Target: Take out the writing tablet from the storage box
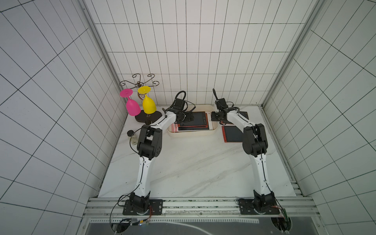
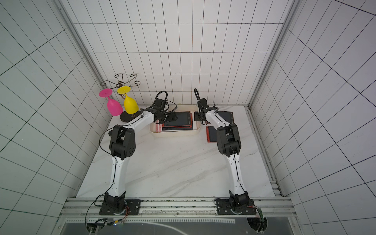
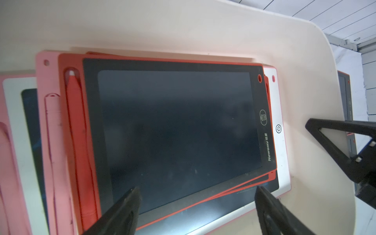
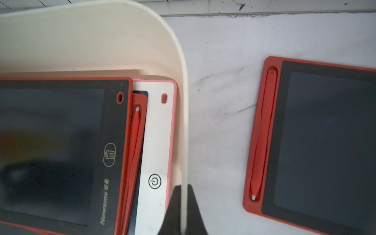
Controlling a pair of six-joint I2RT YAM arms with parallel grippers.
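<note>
The cream storage box (image 1: 192, 134) holds a stack of writing tablets, with a red-framed tablet (image 3: 180, 133) on top over pink and white ones. My left gripper hangs open above that top tablet, nothing held between its fingers. My right gripper is shut on the box's right wall, the thin rim (image 4: 182, 78) running between its fingertips. In the top views both grippers are over the box, left at the stack and right at the right edge.
Tablets lie outside at the right, one red-framed (image 4: 321, 145). A wire stand with a pink glass (image 1: 133, 105) and yellow glass (image 1: 148, 103) stands left of the box. The front of the table (image 1: 195, 164) is clear.
</note>
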